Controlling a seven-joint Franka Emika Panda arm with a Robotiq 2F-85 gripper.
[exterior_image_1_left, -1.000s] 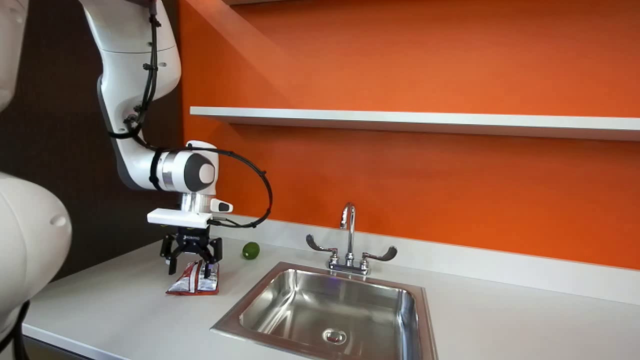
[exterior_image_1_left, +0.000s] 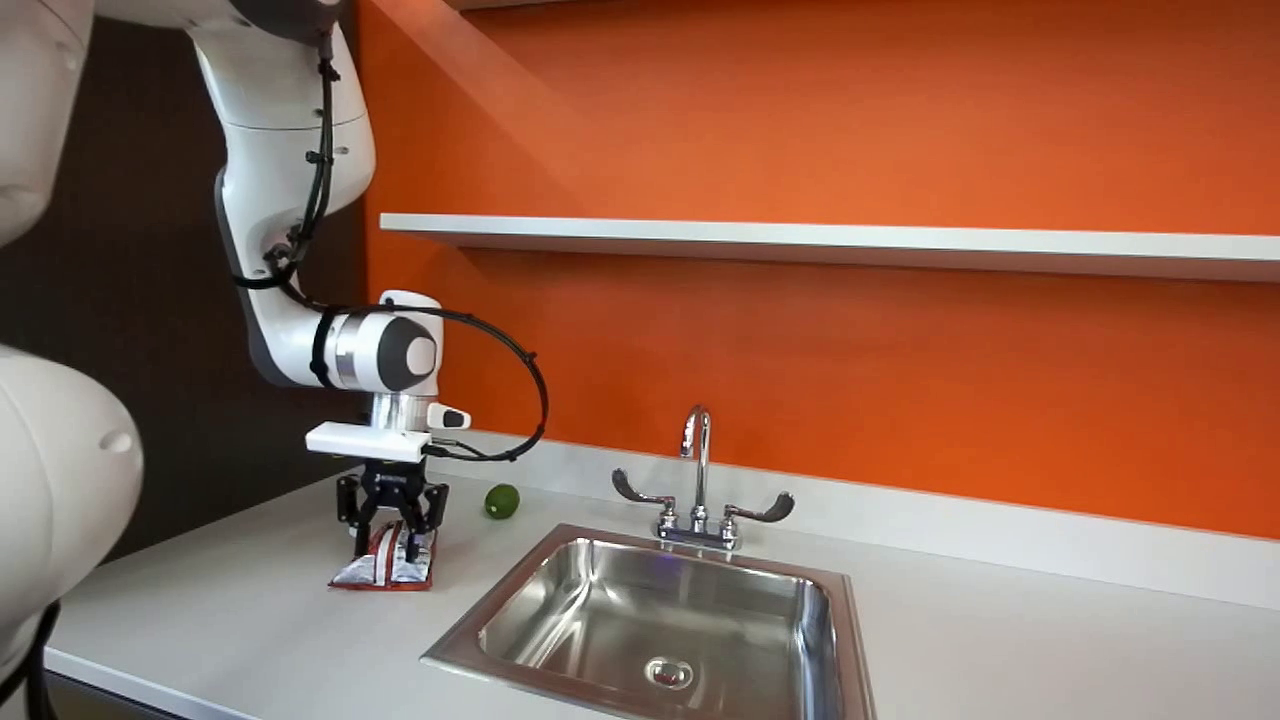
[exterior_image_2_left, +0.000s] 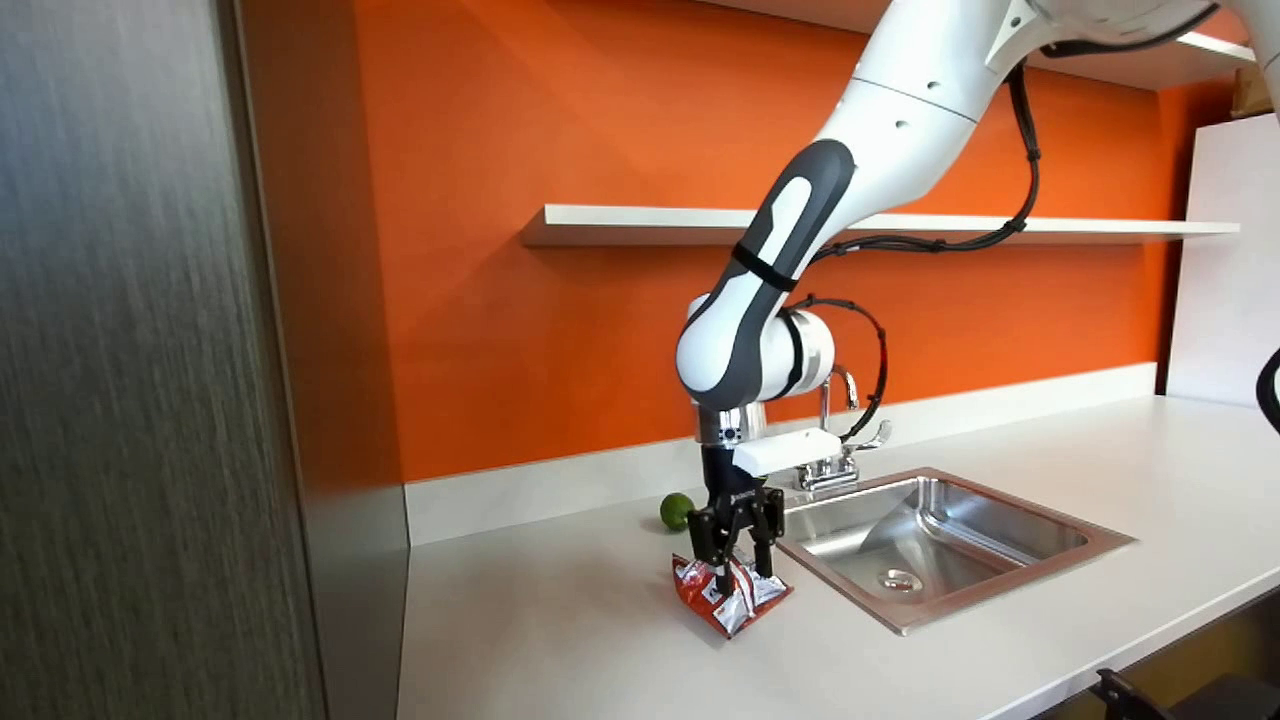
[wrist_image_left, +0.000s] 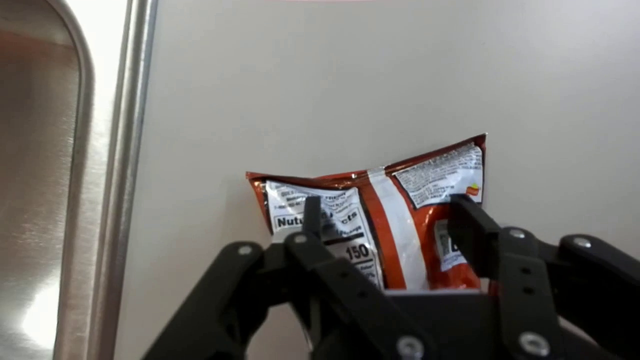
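A small red and silver snack bag (exterior_image_1_left: 384, 559) lies on the counter left of the sink, its printed back facing up in the wrist view. My gripper (exterior_image_1_left: 390, 552) points down at it, part open, with the fingers apart over the bag's two sides. In the wrist view one finger (wrist_image_left: 312, 219) overlaps the white nutrition label and the other lies over the bag's right part. The second exterior view has the fingertips low against the bag (exterior_image_2_left: 734, 600). Whether they press on it cannot be told. The gripper hides the near part of the bag in the wrist view.
Behind the bag, near the backsplash, sits a green round fruit (exterior_image_1_left: 501, 500). A steel sink (exterior_image_1_left: 540, 558) with a faucet (exterior_image_1_left: 699, 468) lies to the right. Above runs a white shelf (exterior_image_1_left: 828, 234). The counter in front of the bag is bare.
My gripper has come down and slightly right onto the bag, and its fingers have drawn closer together. The bag has shifted a little left in exterior view 1.
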